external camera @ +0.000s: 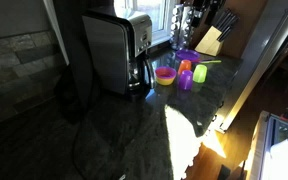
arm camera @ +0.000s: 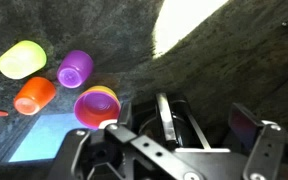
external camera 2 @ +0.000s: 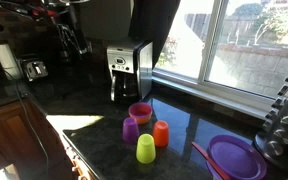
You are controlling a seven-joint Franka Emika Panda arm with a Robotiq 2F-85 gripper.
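Observation:
In the wrist view my gripper is open, its two dark fingers wide apart, above the counter by the coffee maker (arm camera: 174,125) with nothing held. To its left on the dark counter are a pink bowl (arm camera: 97,107) with a yellowish inside, a purple cup (arm camera: 75,69), an orange cup (arm camera: 34,96) and a yellow-green cup (arm camera: 22,60). The second exterior view has the bowl (external camera 2: 140,112) nearest the coffee maker (external camera 2: 130,68), with the purple cup (external camera 2: 131,130), orange cup (external camera 2: 161,134) and green cup (external camera 2: 146,149) grouped in front. All three cups appear upside down.
A purple plate (external camera 2: 246,158) with a red utensil (external camera 2: 210,160) lies right of the cups. The spice rack (external camera 2: 281,118) stands beyond it. A knife block (external camera: 212,40) is at the back, and a toaster (external camera 2: 34,70) sits far left. Open counter (external camera: 134,135) lies before the coffee maker.

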